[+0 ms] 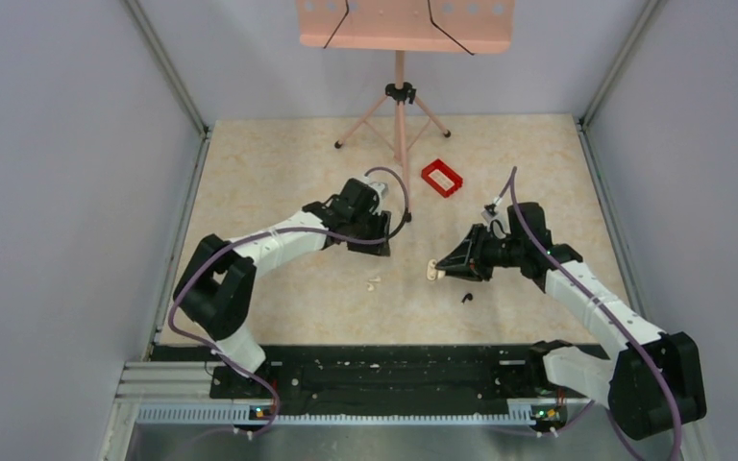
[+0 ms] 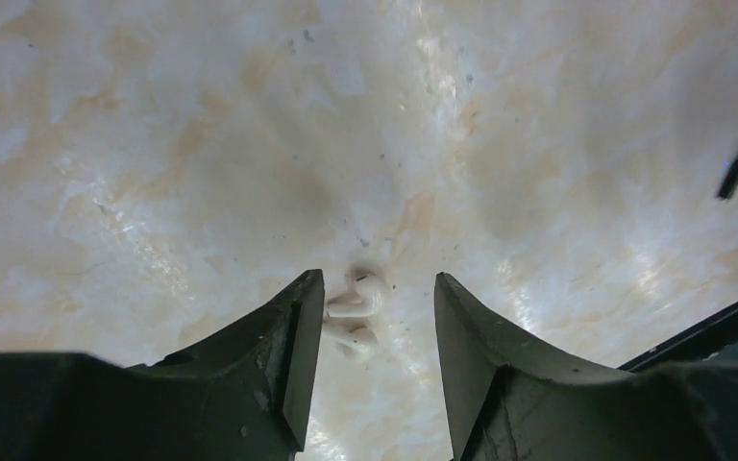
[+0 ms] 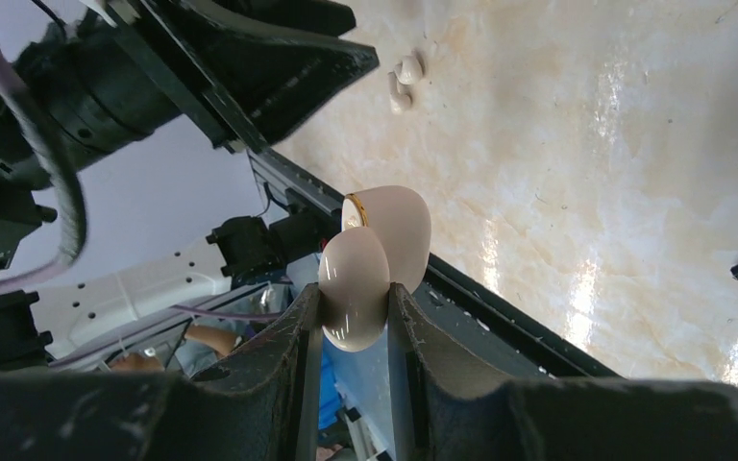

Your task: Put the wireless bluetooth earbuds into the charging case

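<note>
Two white earbuds lie on the tan table; in the left wrist view the upper earbud and lower earbud sit just beyond my left gripper, which points down, open and empty, above them. My right gripper is shut on the white charging case, whose rounded lid stands open beside its body. In the top view the right gripper holds it over the table, right of the earbuds.
A small black bent object lies on the table at right. A red tray sits at the back, by a pink stand. The front table edge has a dark strip. The left half is mostly clear.
</note>
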